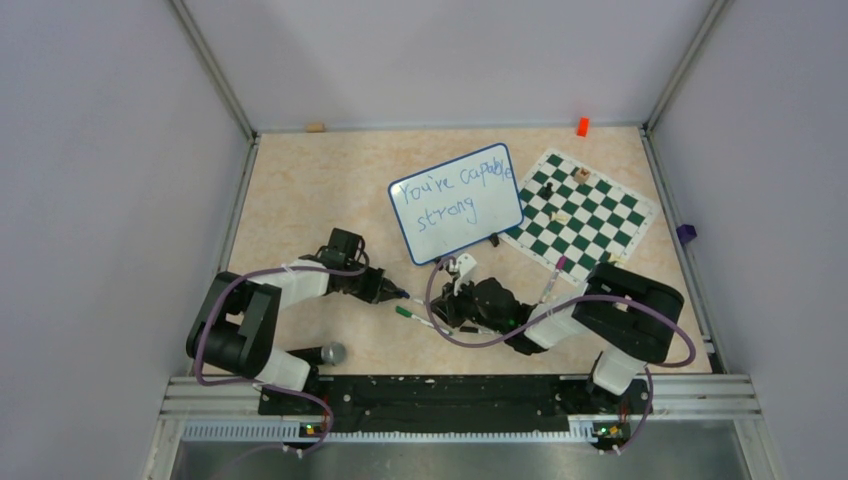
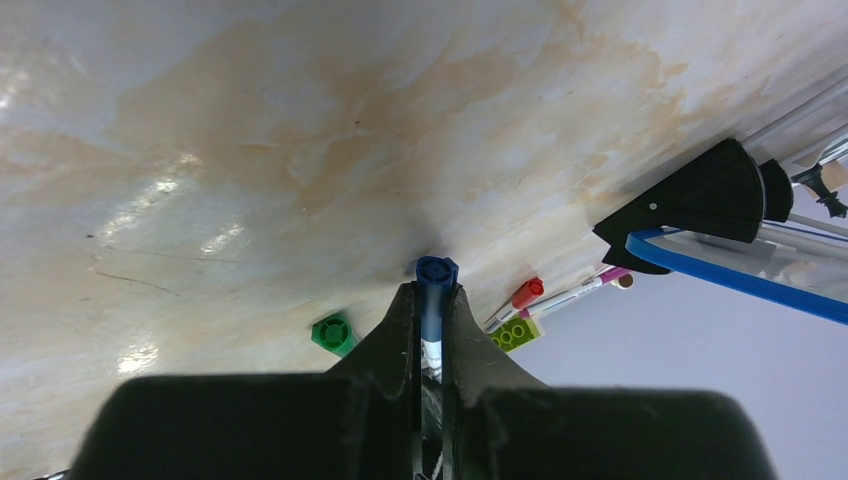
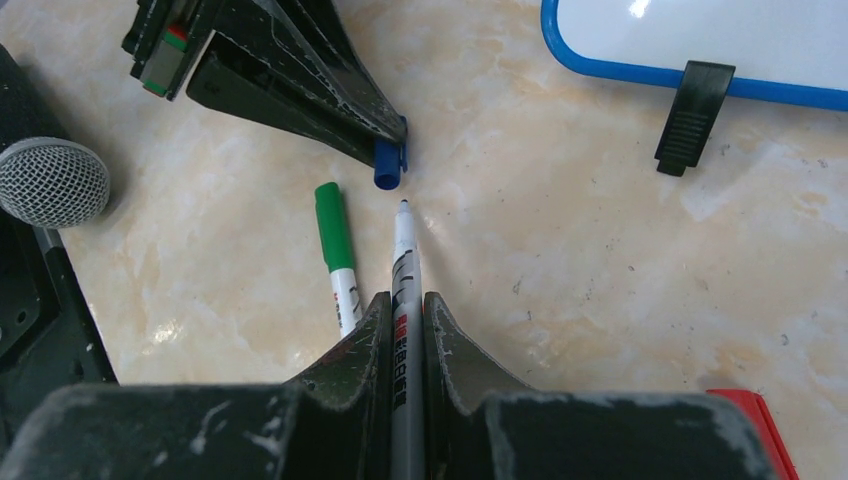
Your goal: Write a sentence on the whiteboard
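The whiteboard (image 1: 450,240) lies tilted at the table's middle, with "You're capable" and "strong" in blue writing. My left gripper is shut on a small blue cap (image 3: 387,168), whose open end shows in the right wrist view. Shut on a white marker (image 3: 404,270), my right gripper points its bare tip toward that cap. A small gap separates tip and cap. My left gripper is just left of centre and my right one about midway across, both nearer the front than the board.
A green-capped marker (image 3: 335,235) lies just beside the held one. The microphone (image 1: 333,353) rests at front left, and a green-and-white chessboard (image 1: 610,205) adjoins the whiteboard's right side. Open table lies at the back left.
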